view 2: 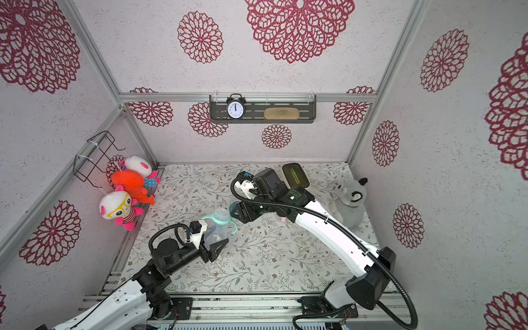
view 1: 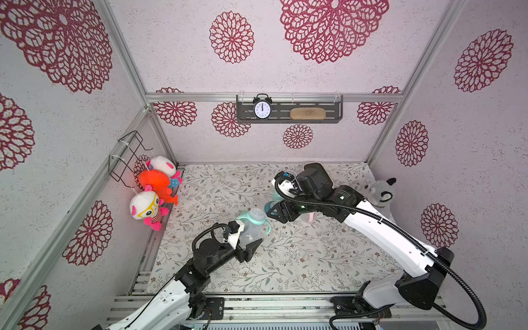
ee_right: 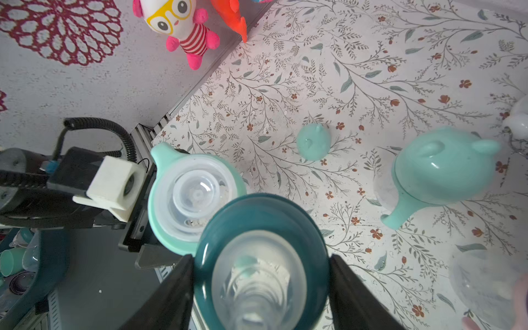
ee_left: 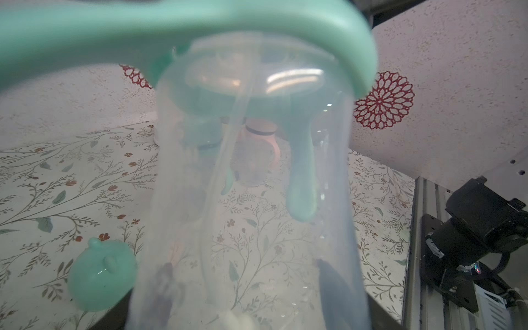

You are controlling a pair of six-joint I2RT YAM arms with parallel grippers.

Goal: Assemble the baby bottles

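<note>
My left gripper point(view 1: 250, 248) is shut on a clear baby bottle point(ee_left: 253, 220), held upright above the table. Around the bottle's neck sits a mint handle ring point(ee_left: 264, 22); a translucent nipple top point(ee_right: 197, 189) shows at its upper end. To the right of it, my right gripper is shut on a dark teal ring cap point(ee_right: 258, 211), with a whitish part visible inside. The cap and the bottle appear close in the top views; whether they touch, I cannot tell. A mint dome cover point(ee_right: 313, 141) lies on the table.
A bottle with a mint cover point(ee_right: 445, 165) stands behind, and a clear bottle with pink parts point(ee_right: 481, 280) is beside it. Plush toys point(view 1: 154, 189) line the left side, a grey plush point(view 2: 349, 200) the right. An olive-lined tray point(view 2: 296, 175) lies at the back. Front table is clear.
</note>
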